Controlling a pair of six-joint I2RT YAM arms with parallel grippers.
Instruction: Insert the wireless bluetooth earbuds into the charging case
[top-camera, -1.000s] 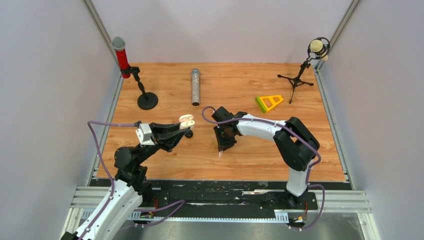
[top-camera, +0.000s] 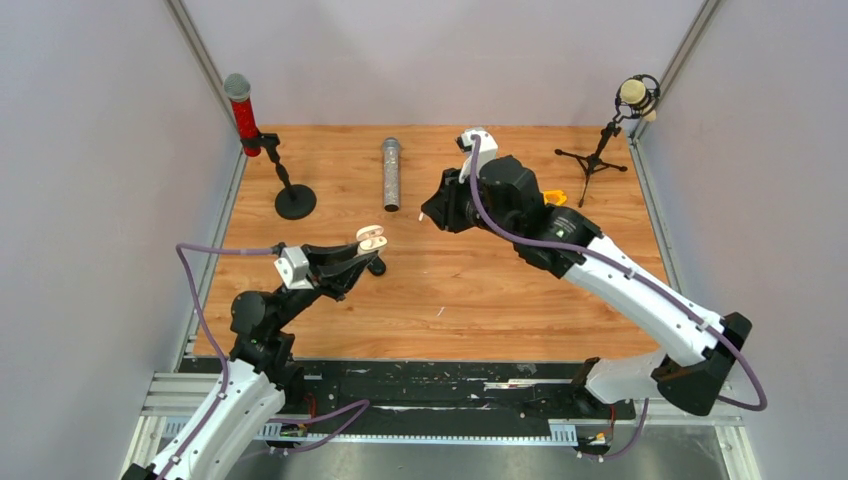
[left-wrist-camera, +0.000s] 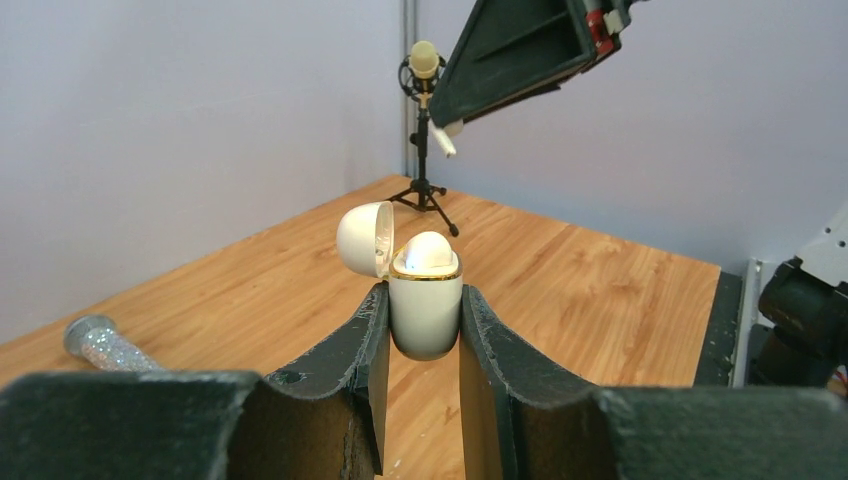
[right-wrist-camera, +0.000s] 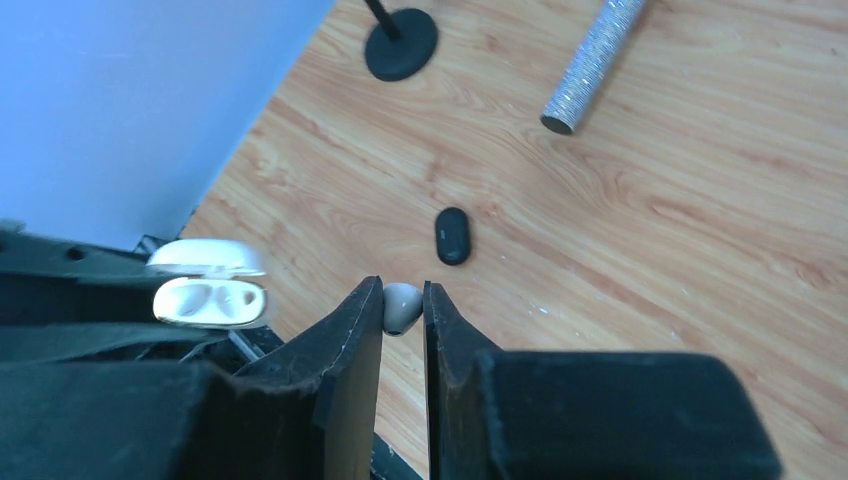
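Observation:
My left gripper (top-camera: 365, 255) is shut on the white charging case, whose lid stands open; in the right wrist view the case (right-wrist-camera: 208, 298) shows its two compartments. My right gripper (top-camera: 430, 210) is raised to the right of and beyond the case, shut on a white earbud (right-wrist-camera: 403, 305). In the left wrist view the earbud's stem (left-wrist-camera: 445, 140) pokes out below the right gripper, above and behind the case.
A silver microphone (top-camera: 391, 175) lies at the back middle, a black oval object (right-wrist-camera: 453, 235) near the case below it. Microphone stands (top-camera: 295, 200) (top-camera: 590, 165) occupy both back corners. A yellow triangle (top-camera: 554, 197) is partly behind the right arm.
My right arm has risen from low over the middle of the table, its gripper now higher and further back with the earbud. The left arm is almost unmoved.

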